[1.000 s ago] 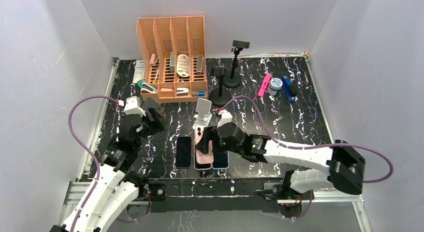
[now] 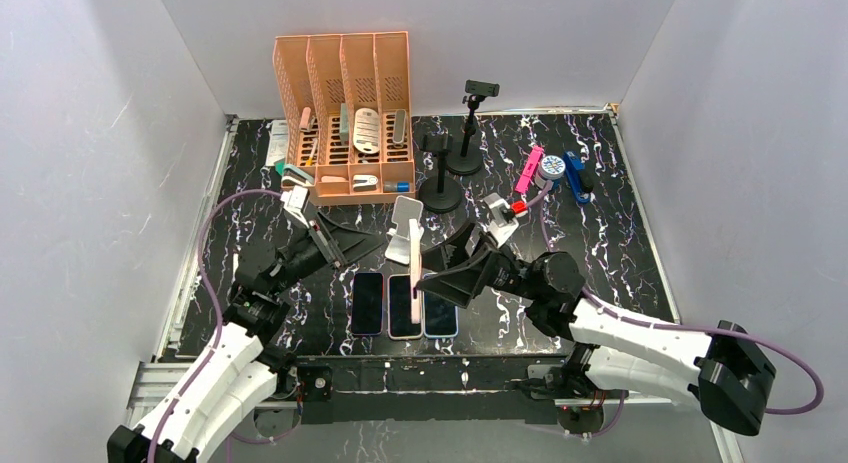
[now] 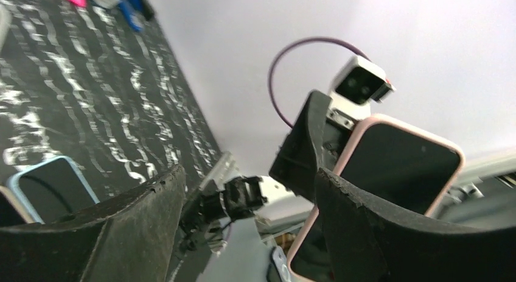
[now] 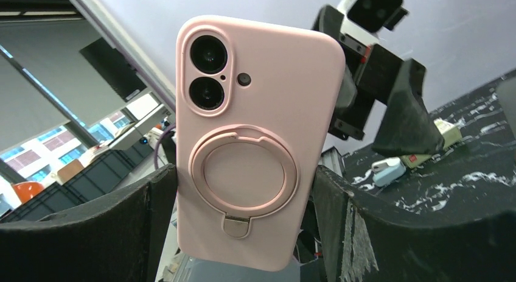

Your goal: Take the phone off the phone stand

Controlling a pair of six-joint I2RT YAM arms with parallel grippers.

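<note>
A pink-cased phone [image 2: 415, 273] is held edge-on to the top view, above the table and in front of the white folding phone stand [image 2: 404, 217]. My right gripper [image 2: 427, 273] has its fingers against both side edges of the phone. Its back, with two camera lenses and a ring, faces the right wrist camera; the dark screen side of the phone [image 3: 398, 166] shows in the left wrist view. My left gripper [image 2: 360, 251] is open to the phone's left, with nothing between its fingers, and does not touch it.
Three dark-screened phones, including the left one [image 2: 367, 303], lie in a row at the front. Black stands [image 2: 440, 193] and an orange organizer [image 2: 342, 53] stand behind. A pink item [image 2: 530, 169], a round tin [image 2: 551, 167] and a blue tool [image 2: 575, 177] lie back right.
The phone has turned from showing its back upward to standing edge-on, moving slightly right with my right gripper. My left gripper has come right, towards the phone, and its fingers have spread.
</note>
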